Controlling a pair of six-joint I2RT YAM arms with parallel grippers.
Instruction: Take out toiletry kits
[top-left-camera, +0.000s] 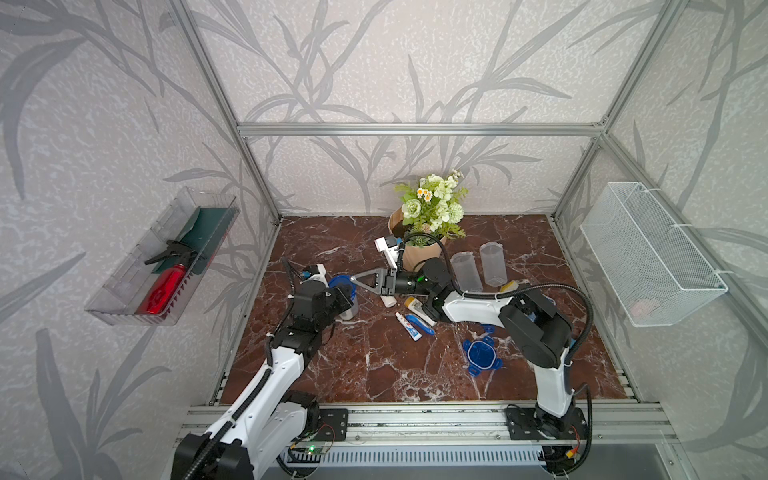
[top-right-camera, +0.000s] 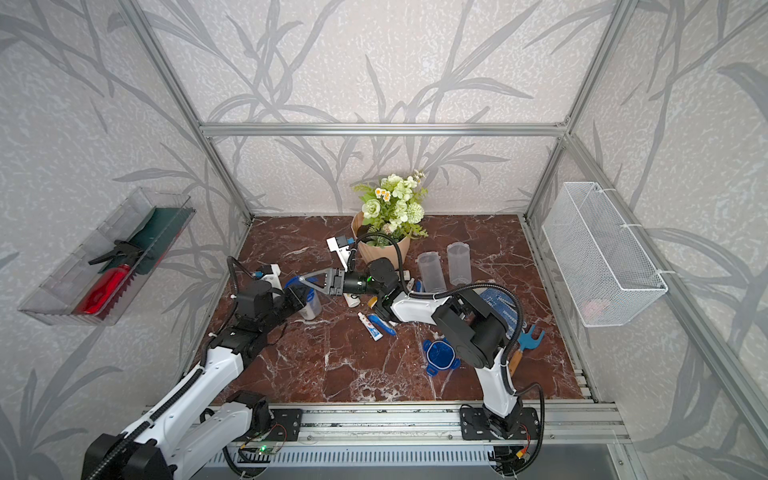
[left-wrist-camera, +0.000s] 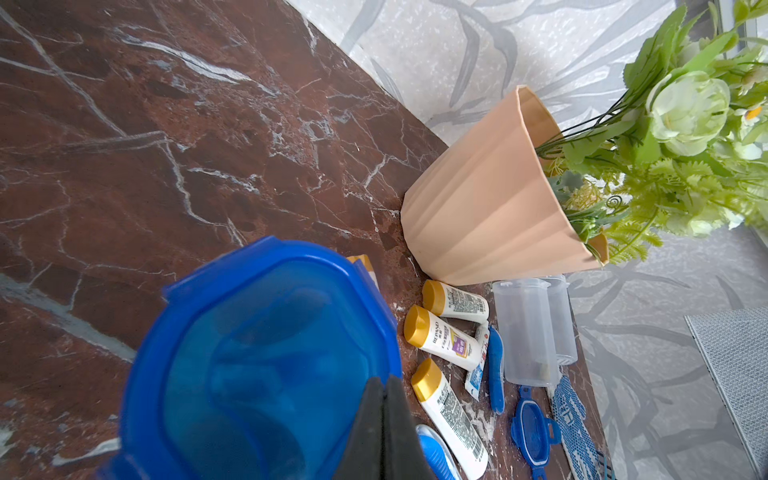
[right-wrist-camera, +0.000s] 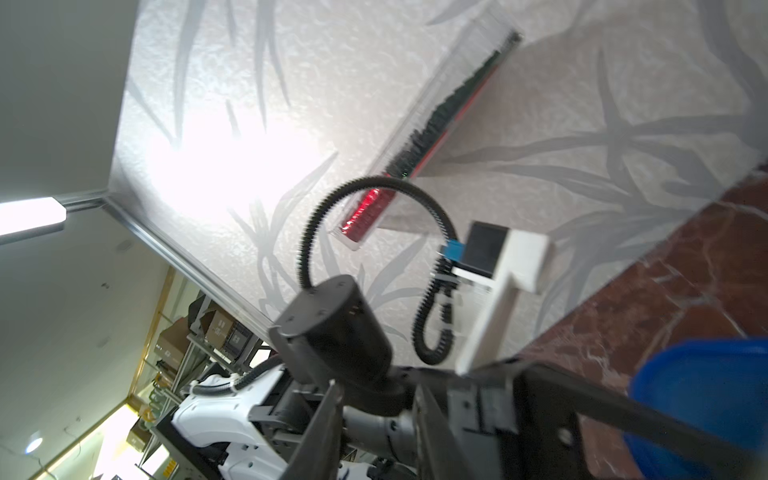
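Observation:
A clear cup with a blue lid on top stands at the left of the table. My left gripper is shut, its fingertips overlapping the cup's near rim in the left wrist view; whether the thin rim is pinched is hidden. My right gripper (top-left-camera: 356, 280) reaches leftward over the cup's edge in the top left view. In the right wrist view its fingers (right-wrist-camera: 321, 428) stand apart, with nothing held between them. White bottles with yellow caps (left-wrist-camera: 448, 336), a toothpaste tube (top-left-camera: 408, 326) and a blue item (top-left-camera: 421, 324) lie on the table to the right.
A potted flower arrangement (top-left-camera: 432, 209) stands at the back, two clear cups (top-left-camera: 465, 272) beside it. A blue lid (top-left-camera: 481, 354) lies front right. Wall baskets (top-left-camera: 652, 252) hang at both sides. The front middle is free.

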